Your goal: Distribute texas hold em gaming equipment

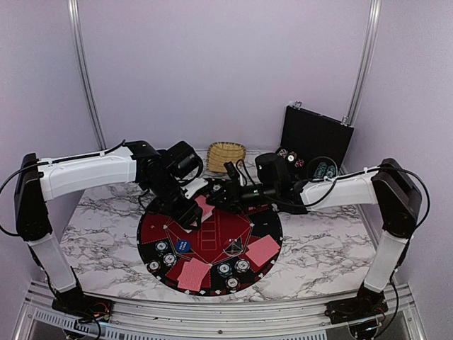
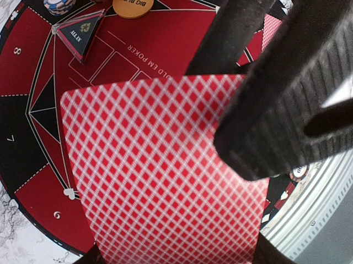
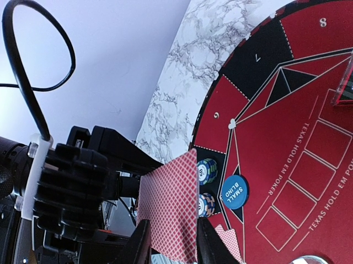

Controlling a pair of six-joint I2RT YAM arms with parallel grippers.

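A red-patterned deck of cards is held in my left gripper (image 1: 195, 212), which is shut on it over the middle of the round poker mat (image 1: 216, 234); it shows again as a tilted stack (image 3: 168, 203) in the right wrist view. My right gripper (image 1: 226, 198) is open, its fingertips just beside that deck. Card piles (image 1: 262, 251) lie at the mat's front right and front. A small blind button (image 3: 235, 192), chip stacks (image 3: 207, 171), a big blind button (image 2: 133, 6) and an all-in marker (image 2: 78, 34) sit on the mat.
An open black case (image 1: 315, 127) with chips stands at the back right. A wicker basket (image 1: 225, 152) is at the back middle. Bare marble table (image 1: 318, 255) flanks the mat on both sides; both arms meet closely over the mat's back half.
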